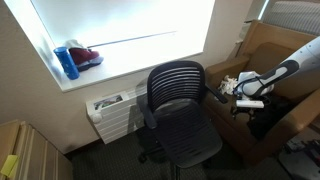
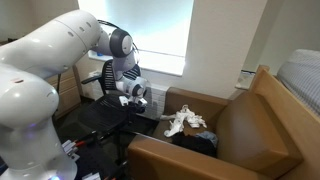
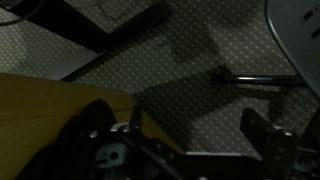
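My gripper is open in the wrist view, its dark fingers standing wide apart with carpet and the brown couch's edge visible between them. In exterior view 2 the arm reaches over to the far left, and the gripper [image 2: 132,101] hangs near the black office chair [image 2: 110,80], above the floor beside the brown couch. A crumpled white cloth [image 2: 183,121] lies on the couch seat, with a dark cloth [image 2: 198,143] nearer the camera. Both cloths lie well apart from the gripper.
The brown couch [image 2: 240,125] has a raised arm and back. A blue bottle [image 1: 66,62] and a dark red item [image 1: 85,57] rest on the window sill [image 1: 140,60]. Chair legs [image 3: 255,79] and a couch edge [image 3: 60,100] border the open carpet below the gripper.
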